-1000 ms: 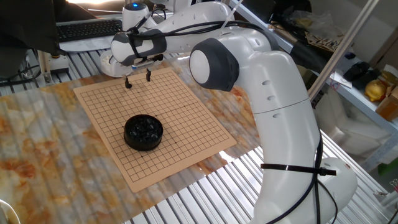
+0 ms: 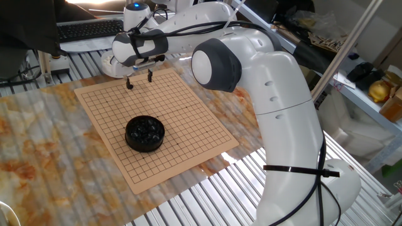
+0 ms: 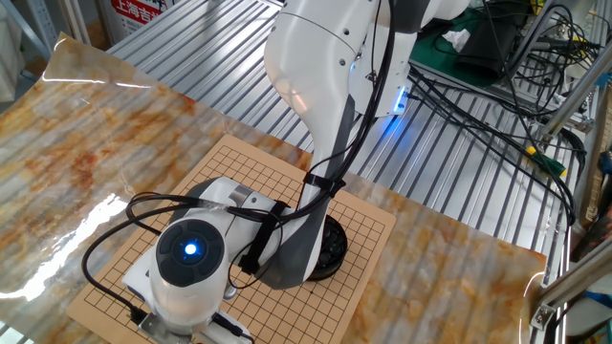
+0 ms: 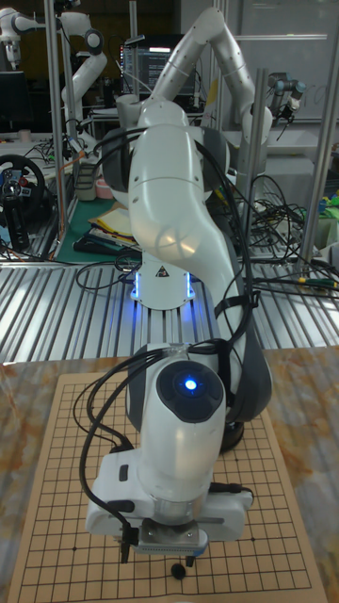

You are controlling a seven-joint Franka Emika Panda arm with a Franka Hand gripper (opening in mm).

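The tan grid board (image 2: 182, 135) lies flat on the marbled sheet, and a round black bowl (image 2: 145, 134) filled with dark glossy pieces stands on it. Over the far edge of the board, my gripper (image 2: 139, 83) points down, its two dark fingers clearly apart and no object visible gripped between them. In exterior view 3 a small round black piece (image 4: 178, 571) shows on or just above the board, close beneath the gripper; whether a finger touches it is unclear. From exterior view 2 the arm covers part of the bowl (image 3: 332, 250) and the fingers are hidden.
A keyboard (image 2: 90, 29) lies behind the board. The marbled sheet (image 2: 50, 150) is bare to the left of the board in exterior view 1. Loose cables (image 3: 478, 124) run over the slatted metal table near the arm's base.
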